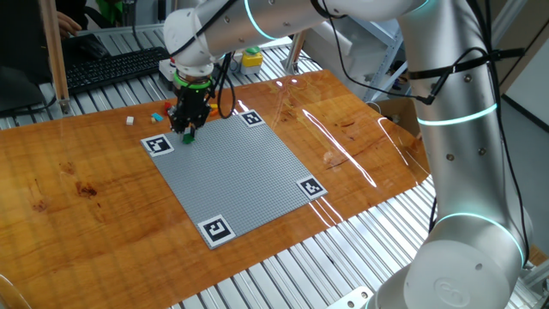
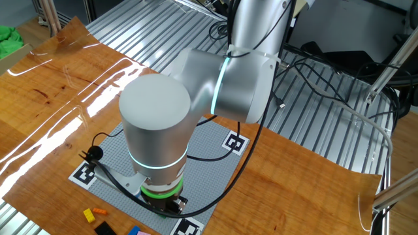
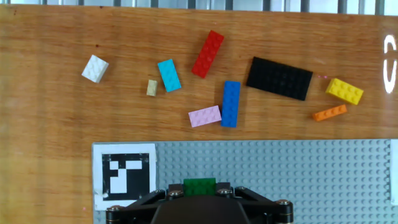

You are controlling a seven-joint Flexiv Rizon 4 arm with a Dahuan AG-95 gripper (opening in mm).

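Note:
My gripper (image 1: 188, 127) is over the back left part of the grey studded baseplate (image 1: 232, 172), close to a corner marker (image 3: 125, 177). A green brick (image 3: 199, 186) sits between its fingertips, and the fingers are shut on it. In exterior view 1 the brick shows just under the fingers, low over the plate; whether it touches the studs I cannot tell. The arm hides most of the gripper in exterior view 2.
Beyond the plate's edge, loose bricks lie on the wooden table (image 3: 43, 124): white (image 3: 95, 68), cyan (image 3: 169, 75), red (image 3: 208, 54), blue (image 3: 230, 104), pink (image 3: 204, 116), black (image 3: 279, 78), yellow (image 3: 344, 91), orange (image 3: 329, 112) and a small beige one (image 3: 152, 88). The plate's middle is bare.

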